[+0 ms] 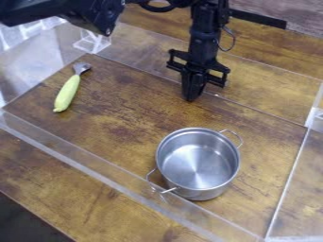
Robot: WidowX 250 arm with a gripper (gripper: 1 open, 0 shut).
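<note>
My gripper (195,90) is low over the wooden floor at the upper middle, its fingers together, with nothing clearly visible between them. A steel pot (197,161) with two wire handles stands at the lower middle, in front of the gripper. A pale yellow corn cob (67,93) lies at the left, with a small grey item (81,68) at its upper end, too small to tell what it is.
Clear plastic walls (76,146) border the work area on several sides. The wooden surface (127,113) between the corn, pot and gripper is clear, as is the right side behind the pot.
</note>
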